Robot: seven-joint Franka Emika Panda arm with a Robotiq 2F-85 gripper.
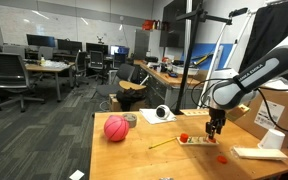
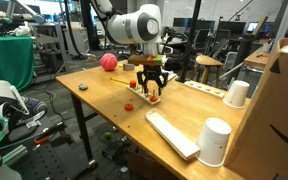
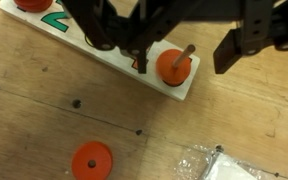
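A pale wooden board with numbers and pegs (image 1: 197, 141) lies on the table. At its end in the wrist view, a red disc (image 3: 172, 69) sits around a wooden peg (image 3: 185, 56). My gripper is open above that end, its dark fingers standing apart on either side of the disc, with gaps to it. More red (image 3: 33, 4) shows at the board's other end. A loose red disc (image 3: 92, 160) lies flat on the table beside the board; exterior view 2 also has this loose disc (image 2: 129, 106).
A long white block (image 2: 172, 134), white cups (image 2: 214, 142) and a cardboard box (image 2: 269, 105) stand on one side. A pink ball (image 1: 116, 128), yellow stick (image 1: 163, 143) and white headphones (image 1: 163, 112) lie elsewhere. Clear plastic (image 3: 224, 166) is near the board.
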